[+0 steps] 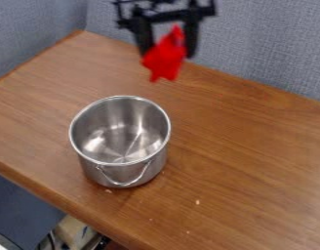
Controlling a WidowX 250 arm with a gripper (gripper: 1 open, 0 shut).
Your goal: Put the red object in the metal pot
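The red object (164,56) hangs in the air at the top of the camera view, blurred by motion. My dark gripper (168,41) is shut on it from above, its fingers along the object's sides. Below and a little left of it, the shiny metal pot (86,121) stands upright on the wooden table, its mouth facing up. The inside of the pot looks empty. The red object is apart from the pot, farther back in the view than its rim.
The wooden table (241,156) is bare to the right of the pot and behind it. Grey padded walls (267,49) border the back and left. Dark cables (59,237) lie at the lower left, off the table's front edge.
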